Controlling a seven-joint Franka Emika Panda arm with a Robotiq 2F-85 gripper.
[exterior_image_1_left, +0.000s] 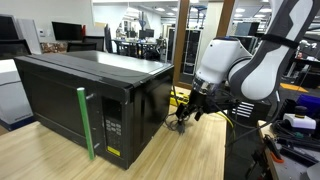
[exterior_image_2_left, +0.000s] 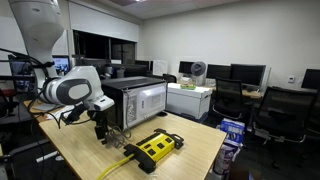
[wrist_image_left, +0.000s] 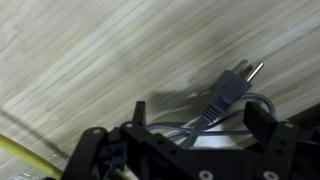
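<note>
A dark power plug with metal prongs lies on the wooden table in the wrist view, its cord running down between my fingers. My gripper stands open above it, one finger on either side of the plug and cord. In exterior view 1 the gripper is low over the table, near the grey cord beside the black microwave. Exterior view 2 shows a yellow power strip on the table near the gripper. Whether the fingers touch the cord I cannot tell.
The microwave takes up much of the table, close to the arm. A yellow cable crosses the lower left of the wrist view. Bare tabletop lies in front of the gripper. A white cabinet stands behind the table.
</note>
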